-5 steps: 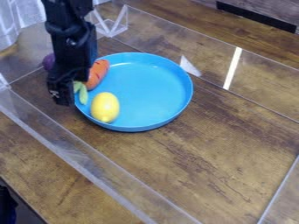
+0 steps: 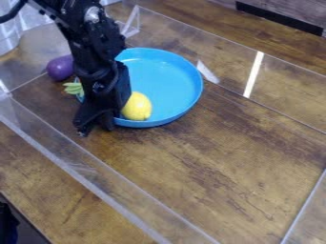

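Observation:
My gripper (image 2: 91, 116) is low at the left front rim of a blue plate (image 2: 166, 78), its arm covering the plate's left part. A yellow oval object (image 2: 136, 106) lies on the plate just right of the gripper. A green leafy bit (image 2: 72, 89) peeks out behind the arm at the left. The gripper looks shut; whether anything is between its fingers is hidden.
A purple object (image 2: 60, 67) lies left of the plate. Clear plastic walls border the area at left and right. The wooden surface (image 2: 223, 176) to the right and front is bare.
The gripper has come forward and down over the plate's left side. The plate has shifted slightly up-left. The orange object seen a second ago is now hidden.

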